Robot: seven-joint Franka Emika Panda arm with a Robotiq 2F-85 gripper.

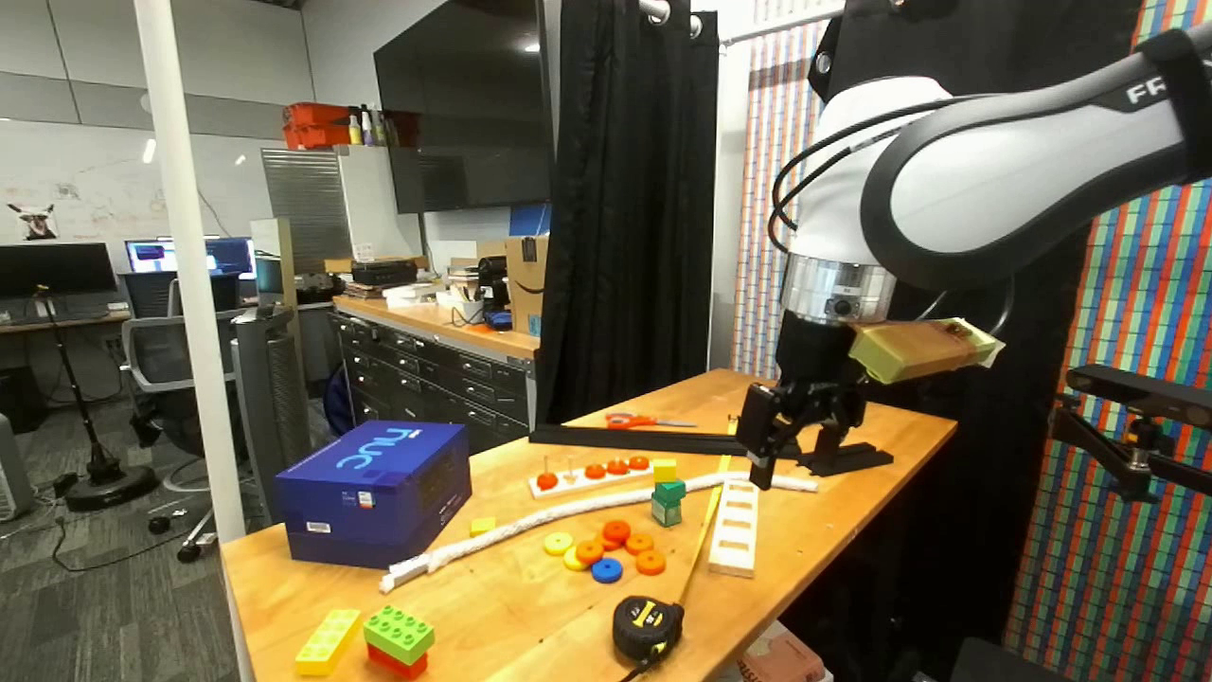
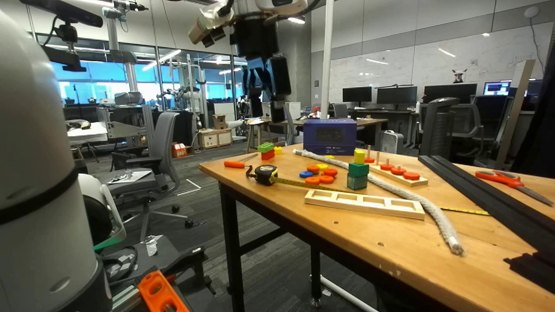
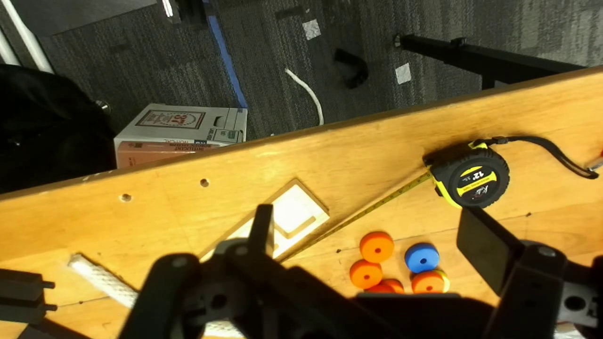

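Observation:
My gripper hangs in the air above the table, open, its two fingers wide apart with nothing between them. Below it in the wrist view lie a pale wooden frame with slots (image 3: 297,209), partly hidden by one finger, and a black and yellow tape measure (image 3: 475,178) with its blade pulled out. A loose group of orange discs (image 3: 377,246) and a blue disc (image 3: 421,257) shows there too. In exterior view 2, green blocks (image 2: 357,176) stand stacked with a yellow block (image 2: 359,156) on top. A white rope (image 1: 500,540) runs across the table.
A blue box (image 1: 375,494) stands at the table's far left side. A pegged board with red discs (image 2: 400,174), scissors (image 2: 499,177) and black rails (image 2: 468,195) occupy the back. Toy bricks (image 1: 399,637) sit near the left end. The near right tabletop is mostly bare.

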